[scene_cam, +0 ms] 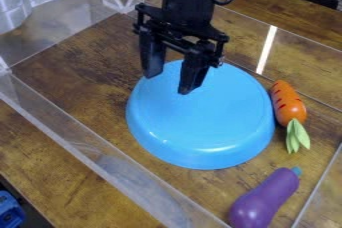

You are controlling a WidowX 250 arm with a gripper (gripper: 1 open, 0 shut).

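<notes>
My black gripper (181, 64) is above the upper part of a blue round dish (201, 130), its two fingers apart with nothing visible between them. It hides part of the dish's far edge. To the right of the dish lies an orange toy carrot (286, 105) with green leaves. A purple toy eggplant (263, 199) lies at the lower right, nearer the front.
A clear plastic wall (100, 157) runs along the left front of the wooden floor (74, 67). The wood to the left of the dish is bare. A blue object (7, 212) sits outside at the bottom left corner.
</notes>
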